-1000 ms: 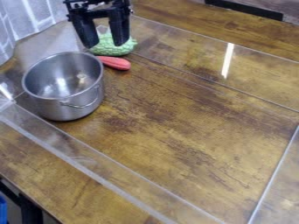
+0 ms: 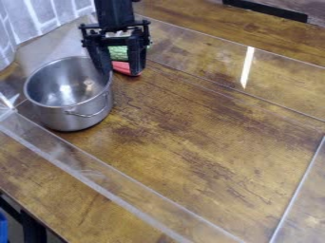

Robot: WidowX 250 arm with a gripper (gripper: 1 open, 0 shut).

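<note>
The black gripper (image 2: 118,57) is low at the upper left, over a green textured object (image 2: 120,51) and a red elongated object (image 2: 124,68), partly hiding both. Its fingers point down around that spot; whether they hold anything I cannot tell. A steel pot (image 2: 68,94) with a handle stands just to the front left of the gripper.
The wooden table (image 2: 203,133) is clear across the middle and right. Clear strips or panels run along the left front and right sides. A white curtain-like cloth (image 2: 26,24) is at the back left.
The gripper has moved down toward the front, over the red and green objects, covering more of them. The pot has not visibly moved.
</note>
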